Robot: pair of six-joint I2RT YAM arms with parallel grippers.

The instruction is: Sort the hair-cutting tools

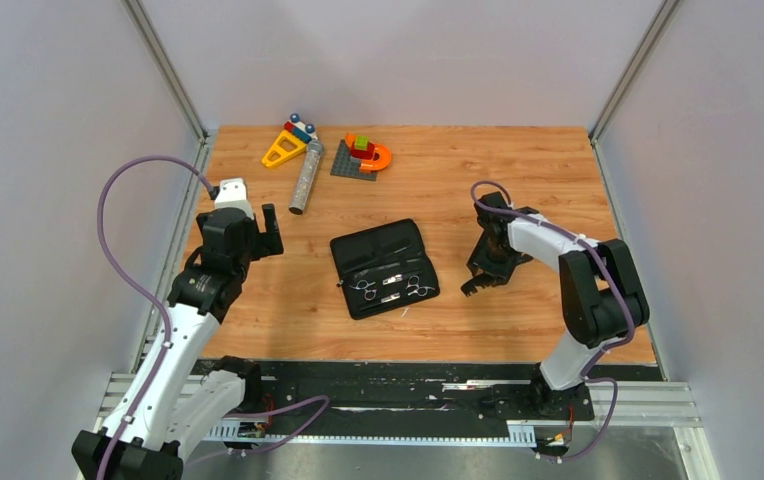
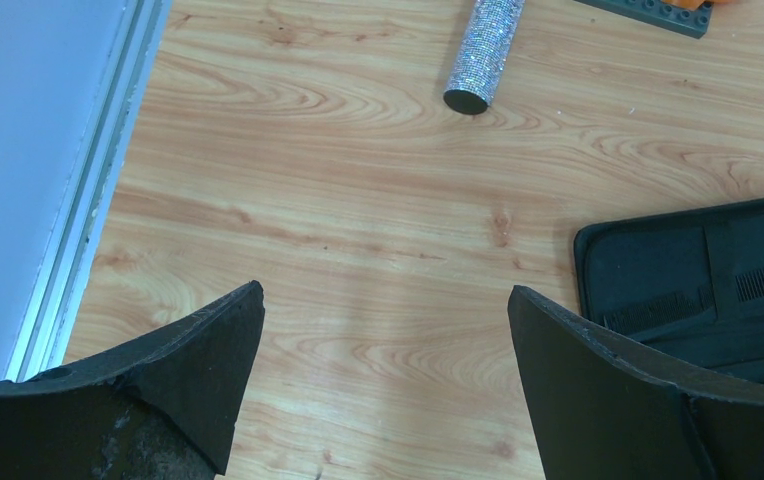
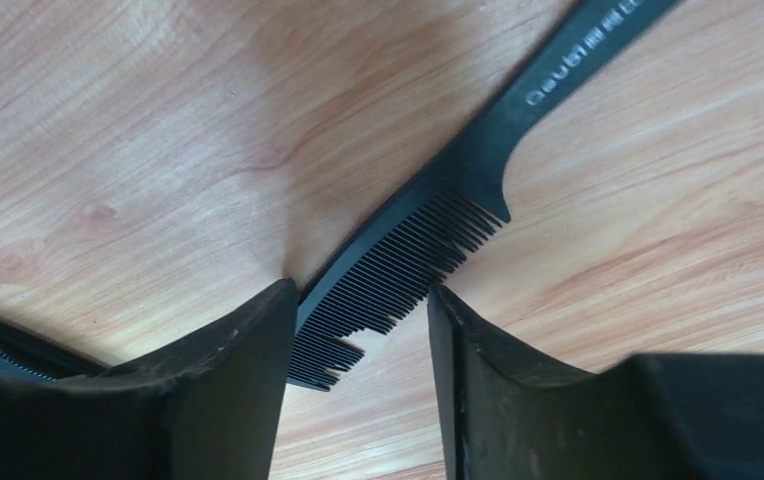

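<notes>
An open black tool case (image 1: 378, 250) lies mid-table, holding scissors (image 1: 418, 287) and other slim tools; combs show in it in the left wrist view. A black comb (image 3: 558, 80) lies diagonally on the wood under my right gripper, right of the case. That gripper's fingers are apart, one each side of the comb's toothed part, very near it; whether they touch it is unclear. My left gripper hangs open and empty over the left of the table, beside the case.
A glittery cylinder (image 1: 306, 180), a yellow toy (image 1: 283, 149) and a bricks-and-baseplate toy (image 1: 363, 158) sit at the back left. The back right of the table (image 1: 498, 160) is clear. Walls bound both sides.
</notes>
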